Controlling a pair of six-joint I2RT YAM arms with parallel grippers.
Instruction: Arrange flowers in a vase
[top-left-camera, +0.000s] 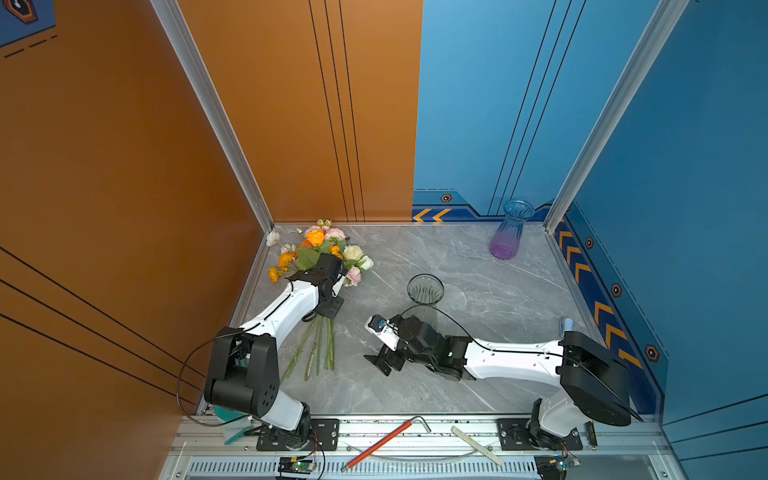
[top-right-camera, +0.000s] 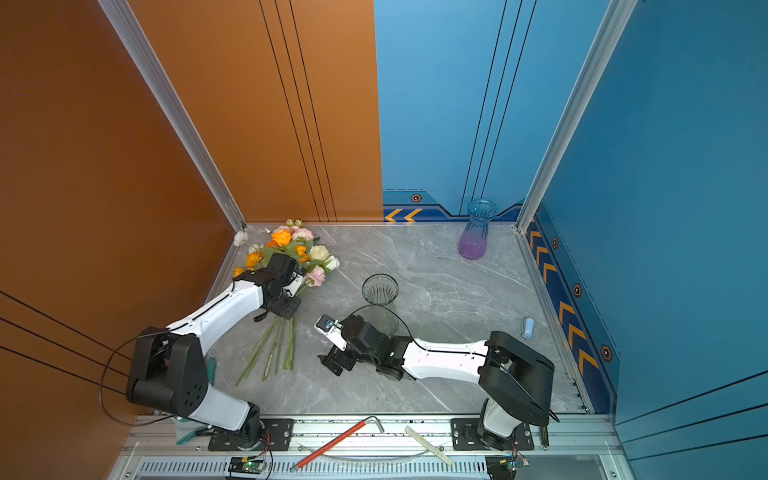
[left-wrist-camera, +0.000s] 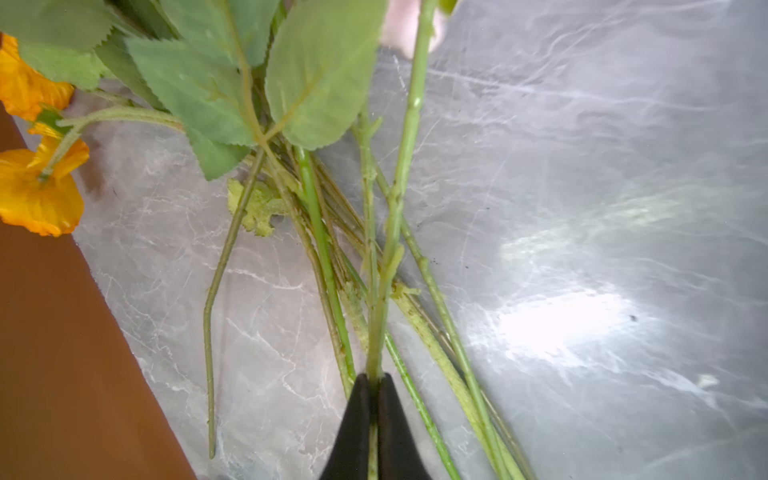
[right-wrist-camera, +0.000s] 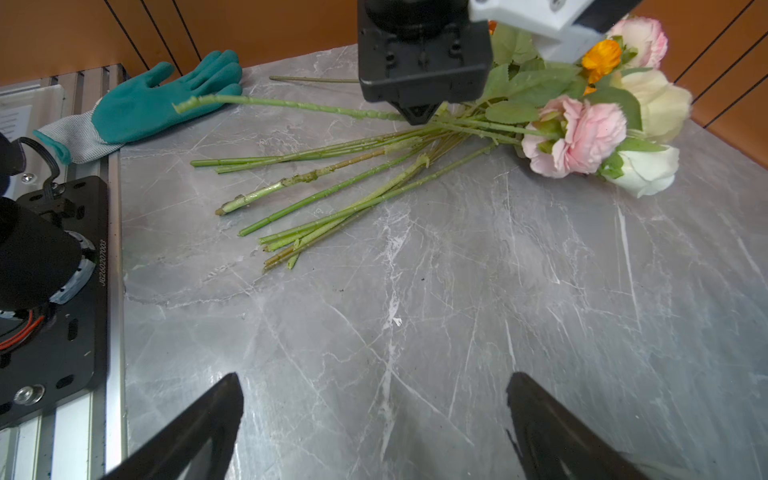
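Observation:
A bunch of orange, pink and white flowers (top-left-camera: 313, 237) lies at the back left, its stems (top-left-camera: 317, 352) pointing to the front. My left gripper is shut on one green flower stem (left-wrist-camera: 406, 136). In the right wrist view, this stem's cut end (right-wrist-camera: 200, 102) sticks out above the other stems, and its other end leads towards a pink bloom (right-wrist-camera: 577, 136). A clear grey glass vase (top-left-camera: 425, 289) stands mid-table, its lower part behind the right arm. Low in front of it, my right gripper is open and empty.
A blue-and-purple vase (top-left-camera: 506, 240) stands at the back right. A teal glove (right-wrist-camera: 168, 104) lies at the front left edge, and a small pale-blue object (top-right-camera: 528, 327) at the right. Bare tabletop spreads between the two vases.

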